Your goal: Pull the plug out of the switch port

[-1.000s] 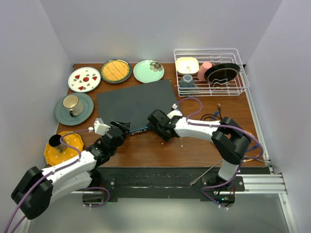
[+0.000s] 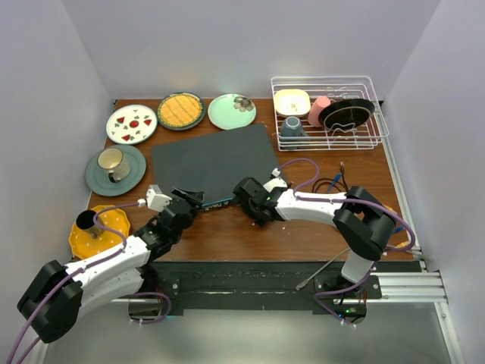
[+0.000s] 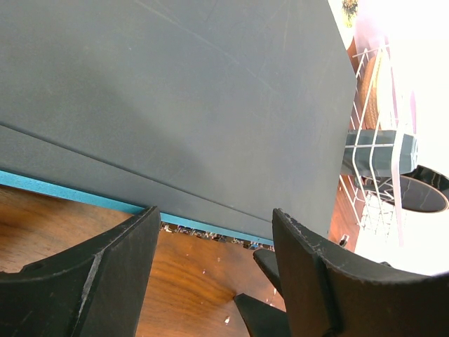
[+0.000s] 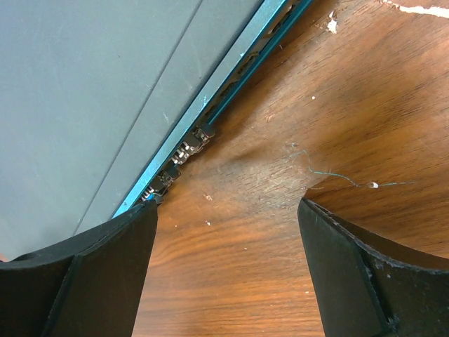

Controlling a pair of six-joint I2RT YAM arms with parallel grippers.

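The dark grey switch lies flat mid-table, its blue front edge lined with small metal ports. My left gripper stands open over the near left of that edge, its fingertips beside the blue strip in the left wrist view. My right gripper is at the right part of the edge, fingers apart over bare wood, nothing seen between them, with a row of ports just beyond its left finger. I cannot make out a plug in the ports.
Plates and a pie stand along the back; a white dish rack at back right. Cables lie at the right, a yellow dish at the left. Bare wood runs along the front.
My right gripper and forearm have shifted slightly toward the front and right. The left arm has not moved.
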